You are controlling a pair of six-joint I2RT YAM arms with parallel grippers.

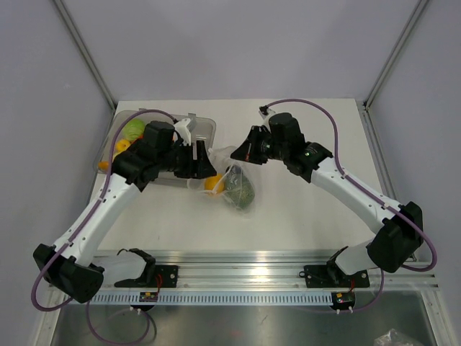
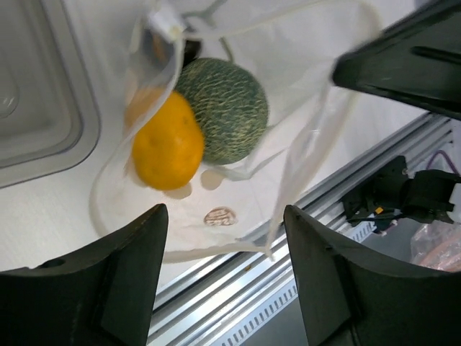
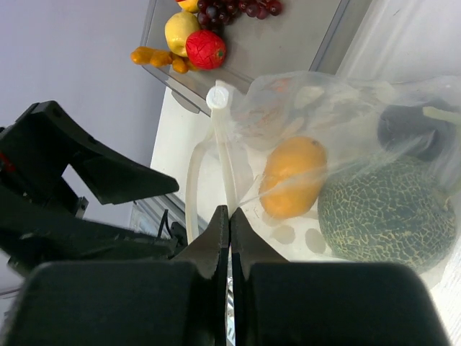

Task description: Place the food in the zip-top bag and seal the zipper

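The clear zip top bag (image 1: 238, 204) stands open mid-table, holding an orange food item (image 2: 168, 144), a green netted melon (image 3: 385, 213) and a dark item (image 3: 409, 128) partly veiled by plastic. My right gripper is shut at the bag's top edge, with the white zipper strip at its tips. My left gripper is open above the bag's near side, fingers apart, with the bag's edge showing between and beyond them.
A grey bin (image 1: 194, 127) at the back left holds fruit and vegetables, including grapes (image 3: 230, 9) and a red fruit (image 3: 206, 49). The table's right side is clear.
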